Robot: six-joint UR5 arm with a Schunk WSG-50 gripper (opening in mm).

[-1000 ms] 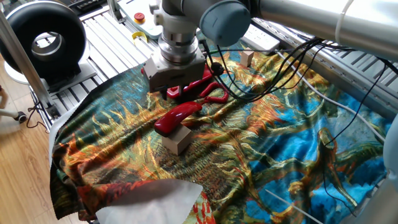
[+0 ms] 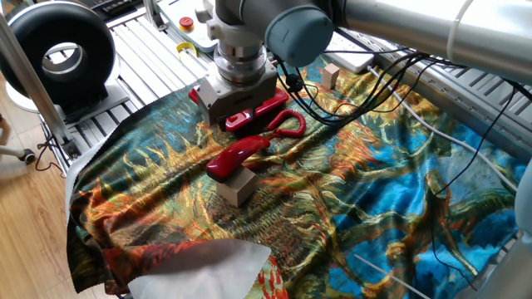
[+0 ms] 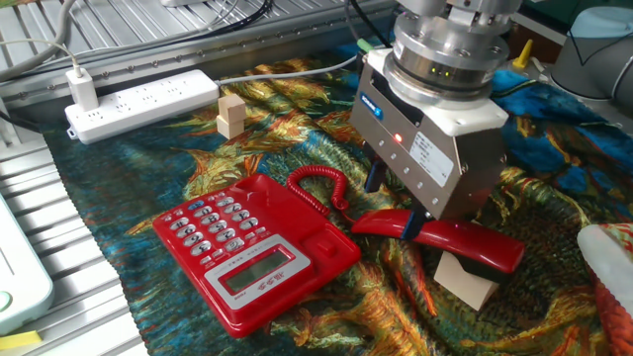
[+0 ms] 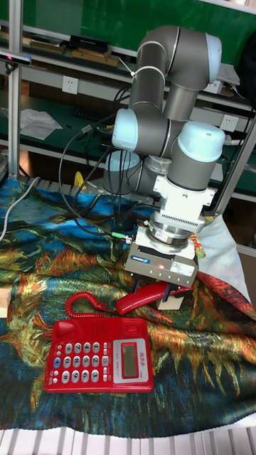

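A red telephone (image 3: 341, 259) with grey keys and a small display lies flat on the patterned cloth. Its red handset (image 3: 470, 240) is off the cradle, joined by a coiled red cord (image 3: 318, 170). One end of the handset rests on a wooden block (image 2: 238, 186), tilting it. My gripper (image 3: 391, 213) points down with its two dark fingers apart. In exterior view 2 the nearer finger overlaps the handset; in exterior view 1 the gripper covers part of the telephone beyond the handset. Nothing shows held, though depth between fingertips and handset is hard to judge.
Two small stacked wooden blocks (image 3: 230, 117) stand near a white power strip (image 3: 143, 105). Black cables (image 2: 349, 104) hang from the arm over the cloth. A black ring-shaped object (image 2: 58, 56) stands at the side. Most cloth in front of the handset is clear.
My gripper has come slightly lower in exterior view 1, and the hanging cables have shifted with it. Telephone, handset and block have stayed in place.
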